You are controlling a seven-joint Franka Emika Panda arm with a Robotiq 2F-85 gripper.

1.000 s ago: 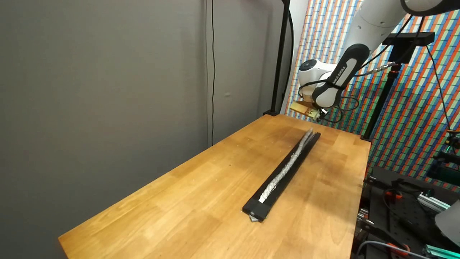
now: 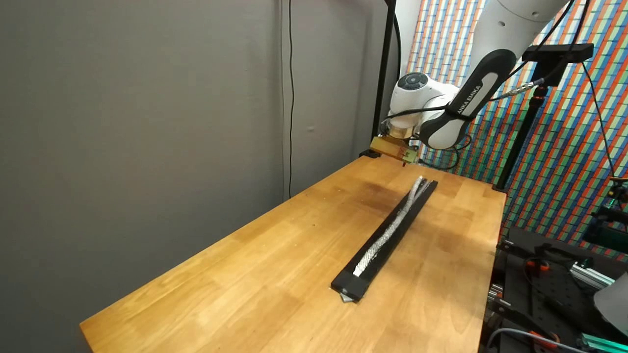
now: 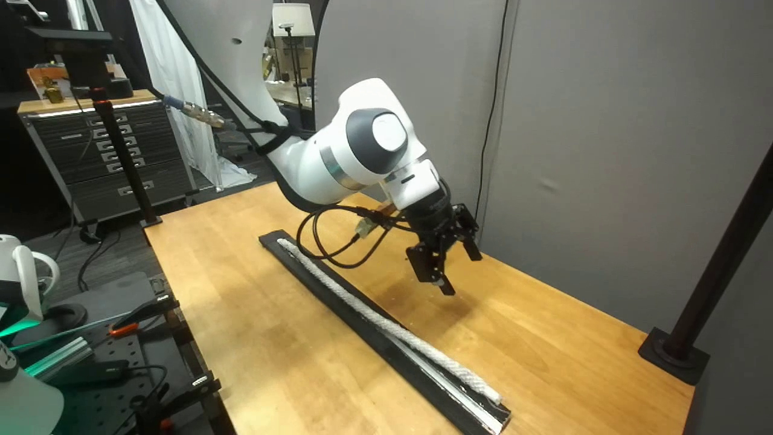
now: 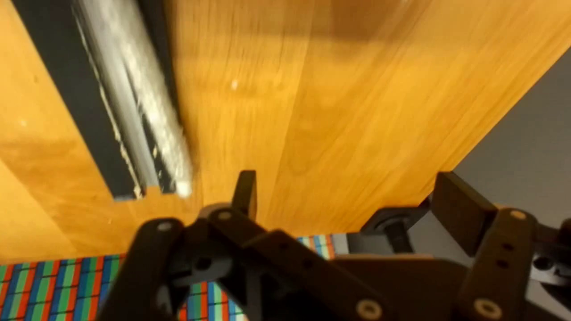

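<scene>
A white braided rope (image 2: pixel 385 235) lies lengthwise along a black channel (image 2: pixel 347 274) on the wooden table. Its near stretch sits inside the channel in exterior view 1, while the far end leans toward one wall, leaving a pale groove (image 3: pixel 443 382) bare beside it in exterior view 2. The rope's tip (image 4: pixel 183 187) shows near the channel's end in the wrist view. Short of that end and off to one side, my gripper (image 3: pixel 461 274) hangs above the table, apart from rope and channel. Its fingers (image 4: pixel 246 193) stand wide open with nothing between them.
A black post on a base (image 3: pixel 674 355) stands at the table corner near the grey wall. Bare tabletop (image 2: pixel 235 276) spreads to either side of the channel. A cart with tools (image 2: pixel 547 294) adjoins the table's side. Cables (image 3: pixel 330 254) loop from my wrist.
My arm has moved left in exterior view 1 and its wrist has turned and come slightly higher. The rope's far end sits slightly further left; the channel has stayed put.
</scene>
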